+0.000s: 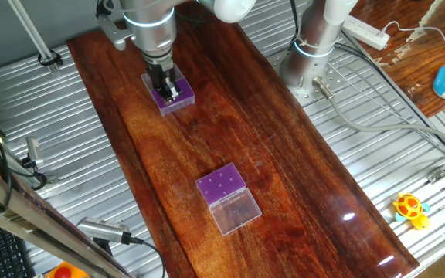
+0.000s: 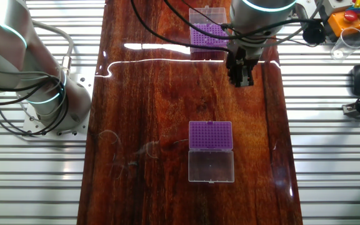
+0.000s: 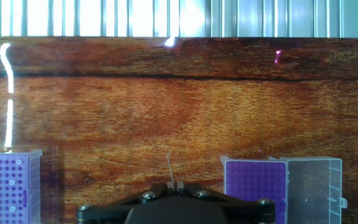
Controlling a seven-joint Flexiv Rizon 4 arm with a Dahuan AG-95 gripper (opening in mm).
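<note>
My black gripper shows at the bottom middle of the wrist view, its fingertips close together. A thin pale line rises just beyond them; whether it is something held or a mark on the table, I cannot tell. In exterior view 2 the gripper [image 2: 242, 80] hangs over bare wood, between two purple racks and to their right. The far rack [image 2: 209, 36] has a clear lid and, in the wrist view, several small pale pieces on it. The near rack [image 2: 210, 135] lies with its clear lid [image 2: 211, 167] folded open. From exterior view 1 the gripper [image 1: 171, 96] overlaps the far rack.
Dark glossy wood [image 1: 230, 131] covers the table, mostly bare around the racks. Cables [image 2: 186, 45] droop from the arm across the far rack in exterior view 2. Off the table lie a toy turtle [image 1: 410, 208] and a clear cup [image 2: 347, 44].
</note>
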